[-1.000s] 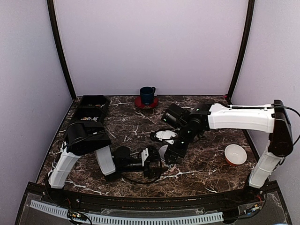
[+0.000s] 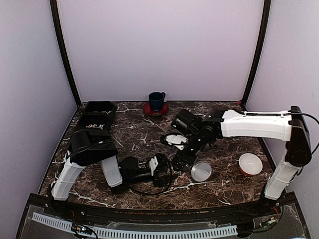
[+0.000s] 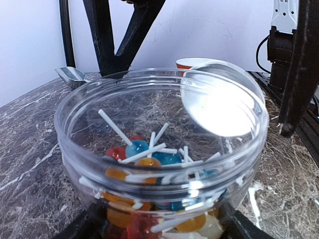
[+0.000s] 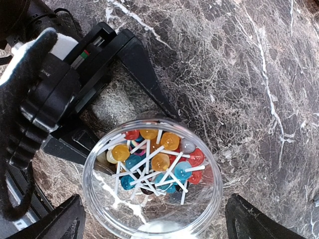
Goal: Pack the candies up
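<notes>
A clear jar full of lollipops (image 4: 160, 162) is held at its body by my left gripper (image 2: 162, 177), shut on it, its fingers around the jar in the right wrist view. My right gripper (image 2: 182, 162) is over the jar, open, its fingertips at the lower edge of its wrist view on either side of the rim. A round silvery lid (image 2: 201, 171) shows just right of the jar in the top view; behind the jar in the left wrist view it appears bright and white.
A white-and-orange bowl (image 2: 250, 163) sits at the right. A blue mug (image 2: 156, 102) on a red saucer stands at the back, black trays (image 2: 98, 114) at back left. A metal scoop (image 3: 73, 77) lies beyond the jar.
The silvery lid, earlier mostly hidden under the right gripper, now shows fully, farther to the right and nearer the front. Both arms look almost unmoved.
</notes>
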